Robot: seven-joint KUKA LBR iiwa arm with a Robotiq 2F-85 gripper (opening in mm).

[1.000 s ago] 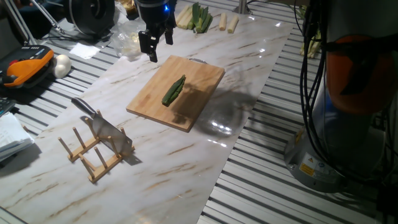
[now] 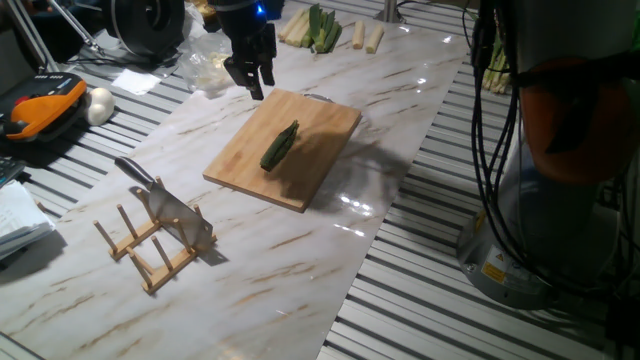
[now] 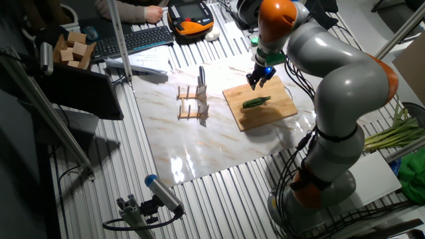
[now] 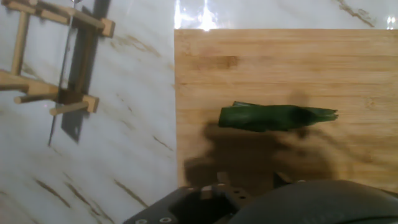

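A dark green leek piece (image 2: pixel 280 146) lies on the wooden cutting board (image 2: pixel 232 160), near its middle. My gripper (image 2: pixel 263 89) hangs in the air above the board's far left side, fingers pointing down. In exterior view 2 a gap shows between its fingers (image 3: pixel 252 82), and nothing is between them. The wrist view has the leek piece (image 4: pixel 267 117) lying crosswise on the board, clear of the gripper, whose fingertips show only dimly at the bottom edge. A knife (image 2: pixel 180 214) with a black handle rests in a wooden peg rack (image 2: pixel 165 269) left of the board.
Cut leek pieces (image 2: pixel 325 30) lie behind the board, beside a clear plastic bag (image 2: pixel 205 65). An orange and black teach pendant (image 2: pixel 45 105) and white bulbs (image 2: pixel 98 106) are at the left. Bare marble-patterned surface (image 2: pixel 270 285) stretches across the front.
The gripper has turned slightly and its fingertips have shifted a little to the right. The leek piece, board, knife and rack have stayed put.
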